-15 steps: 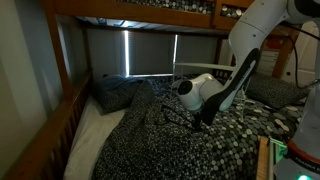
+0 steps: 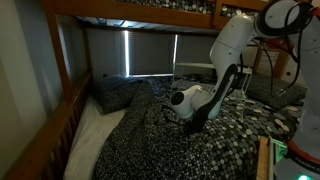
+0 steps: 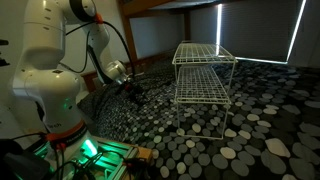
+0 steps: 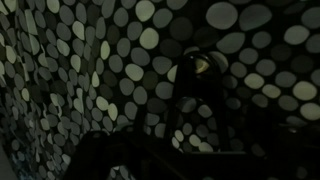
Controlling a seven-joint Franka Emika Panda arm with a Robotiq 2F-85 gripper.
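Observation:
My gripper (image 2: 190,127) hangs low over the dark, dotted bedspread (image 2: 140,150) in exterior view 1, its fingers pointing down. In exterior view 2 the gripper (image 3: 131,90) shows small and dark beyond the arm's base. Dim light fills the wrist view, where one dark finger (image 4: 201,72) stands out against the grey and pale dots of the bedspread (image 4: 120,60). The fingers stand open, and no object can be made out between them. Whether the fingertips touch the cloth cannot be told.
A white wire rack (image 3: 203,90) stands on the bedspread, right of the arm in exterior view 2. Dark pillows (image 2: 117,94) lie at the far end. A wooden rail (image 2: 55,135) borders the left side, and an upper bunk (image 2: 160,15) hangs overhead.
The arm has come a little lower and to the left in exterior view 1, carrying the gripper closer to the bedspread. The pillows and bedding look the same.

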